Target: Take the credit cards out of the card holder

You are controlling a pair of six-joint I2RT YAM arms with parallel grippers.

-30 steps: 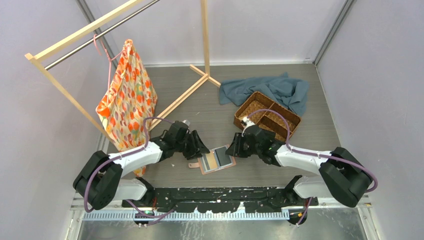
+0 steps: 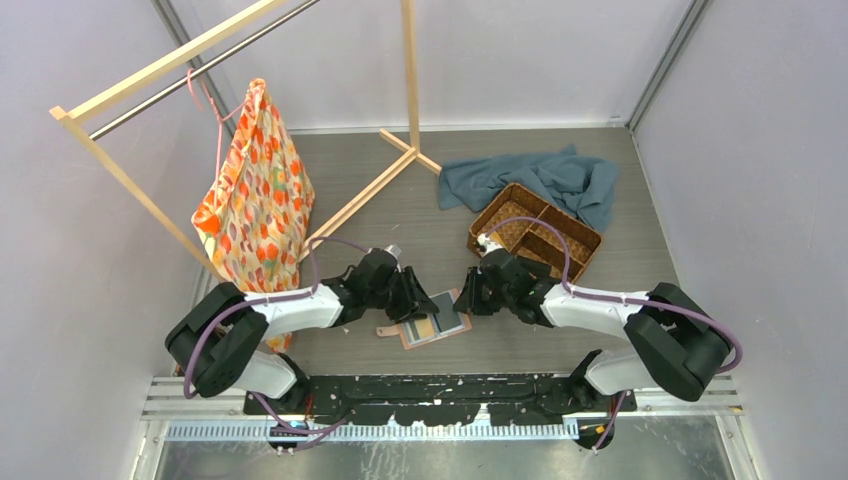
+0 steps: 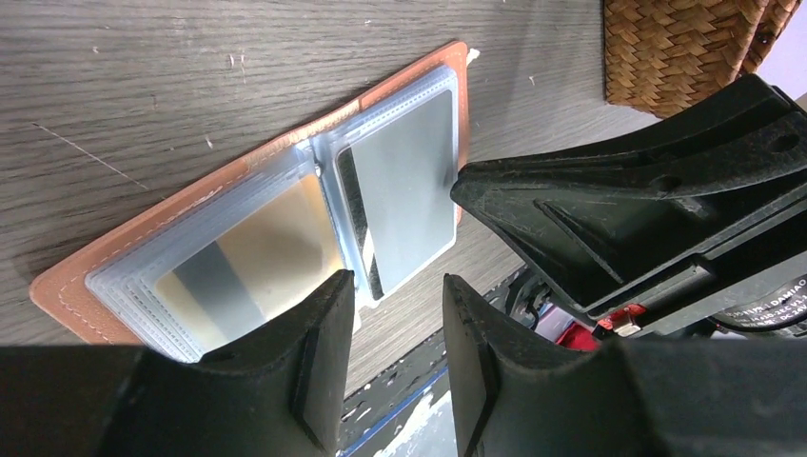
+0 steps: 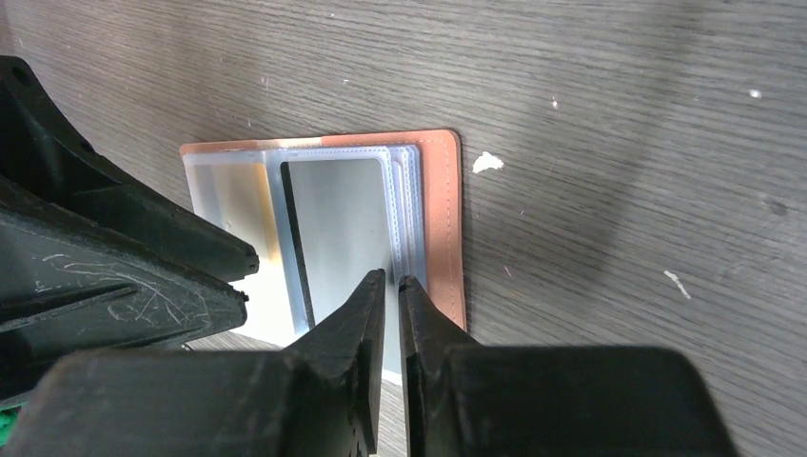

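Note:
An open card holder with a salmon-pink backing [image 3: 90, 295] and clear sleeves lies at the front middle of the floor. One sleeve holds a grey card [image 3: 404, 171], another a beige-and-grey card [image 3: 266, 257]. My left gripper is over the holder, fingers part open, nothing visible between them. My right gripper is shut at the holder's right edge, on the stack of clear sleeves; how much it grips is hidden.
A wicker basket [image 2: 485, 225] sits behind the right gripper, with a blue cloth [image 2: 530, 175] beyond. A wooden rack [image 2: 360, 195] with hanging patterned fabric [image 2: 255, 200] stands at left.
My left gripper has moved right and over the card holder. My right arm has shifted slightly, its gripper staying at the holder's right edge.

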